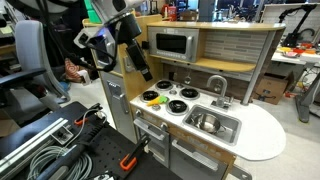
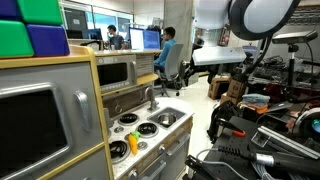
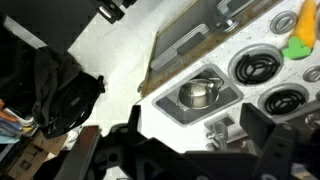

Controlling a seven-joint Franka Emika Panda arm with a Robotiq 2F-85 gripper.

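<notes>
High over the toy kitchen hangs my gripper, its two dark fingers wide apart in the wrist view with nothing between them. Below it in that view, a metal pot [image 3: 199,96] sits in the sink, well clear of the fingers. An orange carrot-like toy [image 3: 306,24] and a green piece [image 3: 297,48] lie by the burners at the upper right. From exterior view 1, a yellow item [image 1: 150,96] also shows on the stove top near the green piece [image 1: 163,100].
A faucet [image 1: 219,88] rises behind the sink. The microwave [image 1: 171,43] and a wooden shelf [image 1: 222,66] overhang the counter's back. Loose cables [image 1: 58,158] lie at the arm's base. Open floor [image 1: 259,132] lies right of the kitchen.
</notes>
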